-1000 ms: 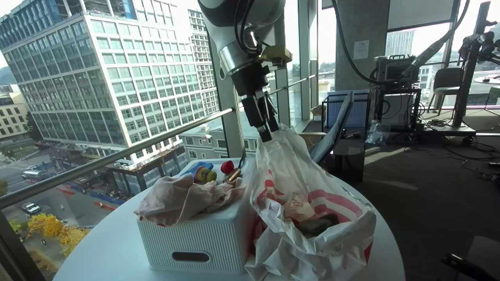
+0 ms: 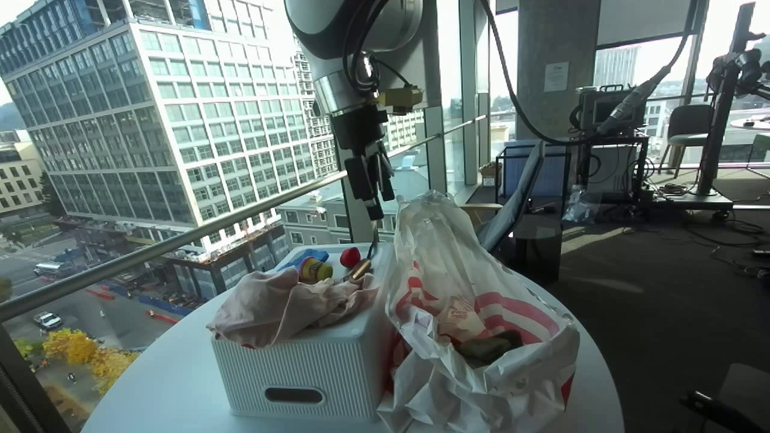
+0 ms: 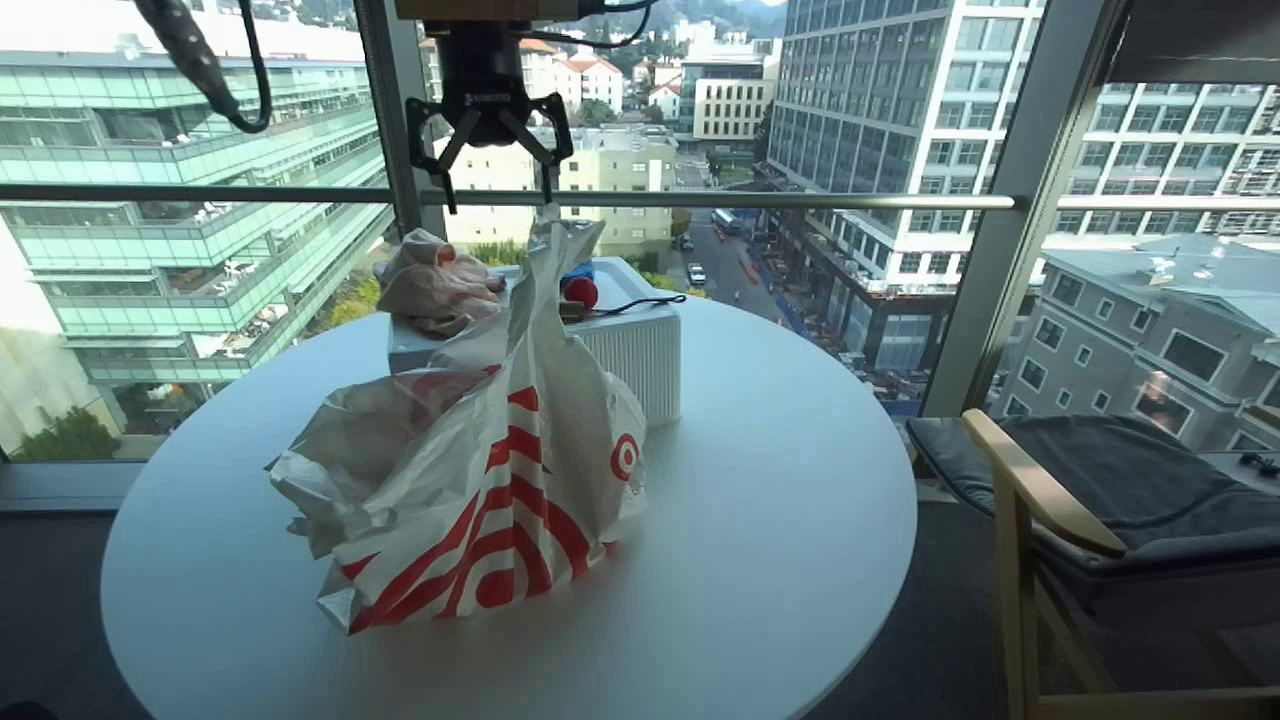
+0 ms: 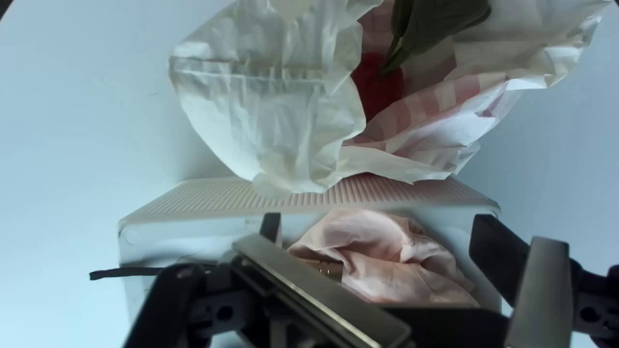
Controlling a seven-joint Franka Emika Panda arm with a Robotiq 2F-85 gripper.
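My gripper (image 3: 500, 198) hangs open above the white ribbed box (image 3: 642, 354), its fingers spread with nothing between them. On top of the box lies a crumpled pink cloth (image 2: 271, 307); in the wrist view the cloth (image 4: 394, 255) shows below and between the fingers. Beside it are a red ball-like item (image 2: 350, 257), a yellow-green item (image 2: 316, 270), something blue (image 2: 308, 256) and a brown-handled tool (image 2: 358, 270). A white plastic bag (image 3: 528, 456) with red stripes stands against the box, its mouth open. Inside it a dark green item (image 2: 491, 347) and a red one (image 4: 377, 87) show.
Box and bag stand on a round white table (image 3: 768, 516), bare on its right side in the second exterior view. A window rail (image 3: 780, 202) runs behind the table. A wooden-armed chair (image 3: 1056, 504) stands to the right.
In exterior view 1 the arm and gripper have moved left, from over the top of the bag to over the box. Bag, box and the items on it look unmoved.
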